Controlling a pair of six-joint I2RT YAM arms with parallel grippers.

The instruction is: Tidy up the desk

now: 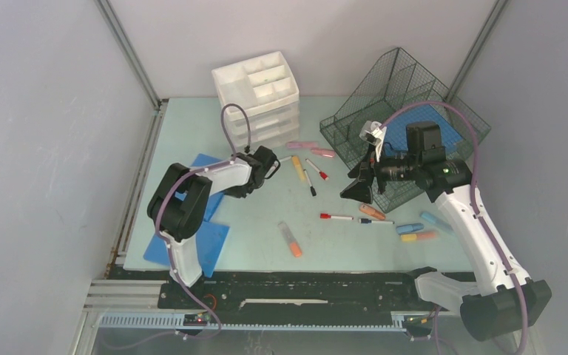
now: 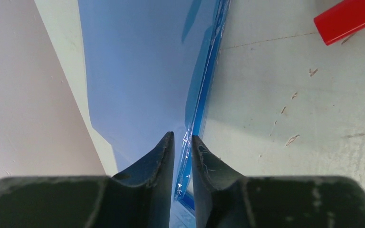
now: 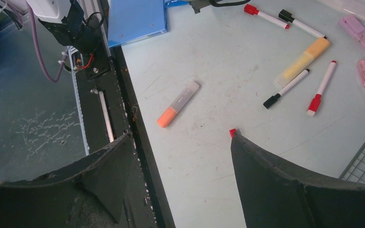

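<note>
Blue folders (image 1: pixel 205 248) lie on the left of the desk. In the left wrist view my left gripper is shut on the edge of the upper blue folder (image 2: pixel 138 71), a red cap (image 2: pixel 342 21) to its right. My right gripper is part open above the right side, empty. Markers (image 3: pixel 323 88) and highlighters (image 3: pixel 302 61) lie scattered mid-desk; an orange-capped tube (image 1: pixel 290 238) lies near the front.
A white drawer organiser (image 1: pixel 255 92) stands at the back. A wire basket (image 1: pixel 355 118) holding a blue item sits at back right. More pens (image 1: pixel 420 236) lie at the right front. The front middle is fairly clear.
</note>
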